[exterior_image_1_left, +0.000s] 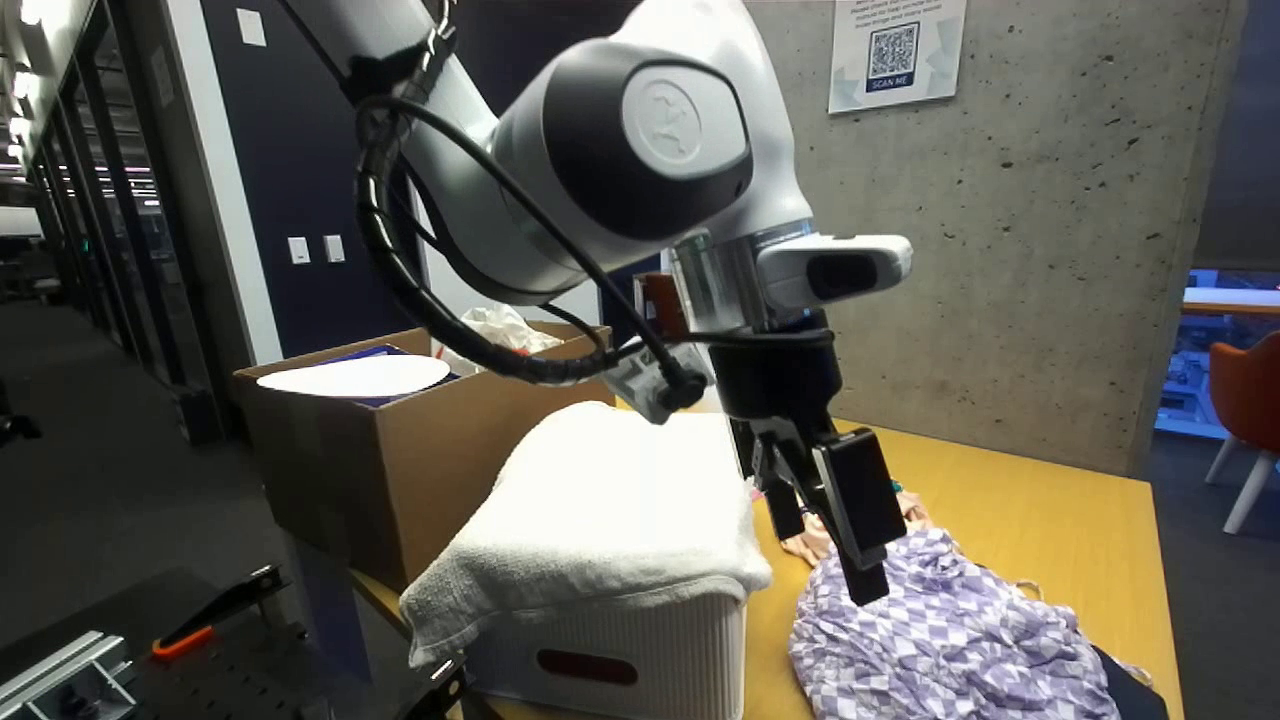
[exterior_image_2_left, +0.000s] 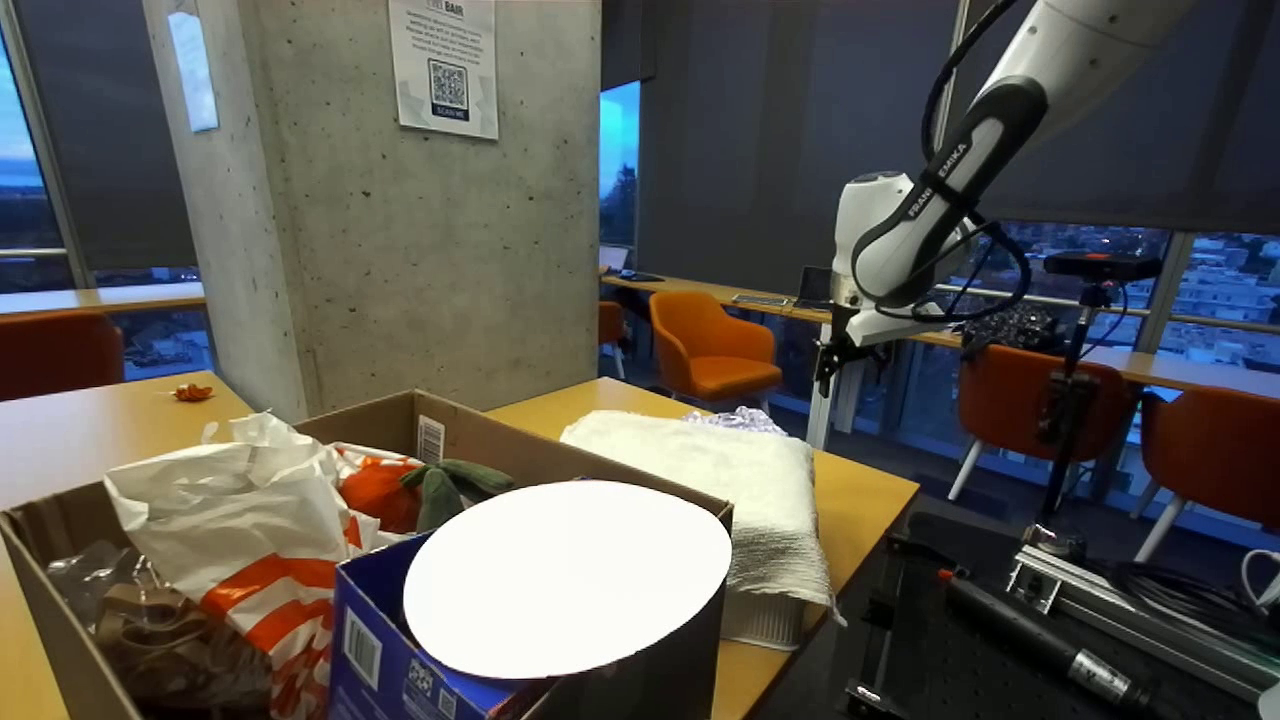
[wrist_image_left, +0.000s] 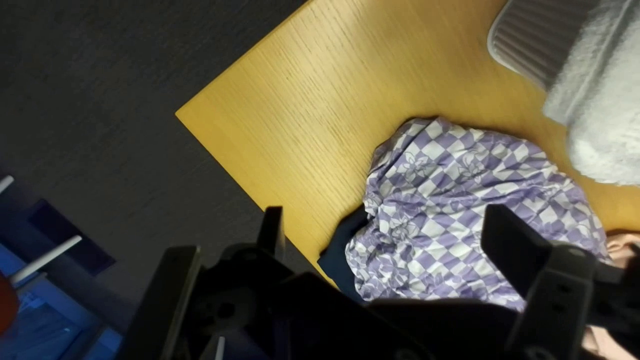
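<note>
My gripper (exterior_image_1_left: 828, 550) points downward above the table, its fingers spread wide and nothing between them. Below it lies a crumpled purple-and-white checkered cloth (exterior_image_1_left: 948, 636), apart from the fingers. In the wrist view the same cloth (wrist_image_left: 444, 192) fills the right middle, with one finger (wrist_image_left: 510, 246) over it and the other finger (wrist_image_left: 273, 231) past the table edge. A white towel (exterior_image_1_left: 600, 492) drapes over a ribbed light bin (exterior_image_1_left: 708, 654), left of the gripper. A peach patterned cloth (exterior_image_1_left: 804, 540) is mostly hidden behind the fingers.
The cardboard box (exterior_image_1_left: 444, 468) holds a white plastic bag (exterior_image_2_left: 216, 492) and a blue box (exterior_image_2_left: 372, 630). Dark fabric (wrist_image_left: 345, 252) sticks out beneath the checkered cloth. Bare table (wrist_image_left: 312, 108) stretches toward the corner, and a concrete pillar (exterior_image_1_left: 996, 240) stands behind.
</note>
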